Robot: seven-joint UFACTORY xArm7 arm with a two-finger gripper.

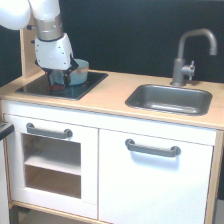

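A small light blue-grey pot [80,73] stands on the black cooktop [42,88] at the left of the toy kitchen's counter. My gripper [66,79] points downward at the pot's near left side, overlapping it in the view. Its dark fingers are small and blurred against the black cooktop. Whether they are open or shut, or touch the pot, I cannot tell. The arm partly covers the pot's left side.
On the right, an empty metal sink [172,98] has a tall grey faucet [184,58] behind it. Bare wooden counter [112,90] lies between cooktop and sink. Below are a glass-fronted cabinet door [90,175] and a white door [150,190] with dark handles.
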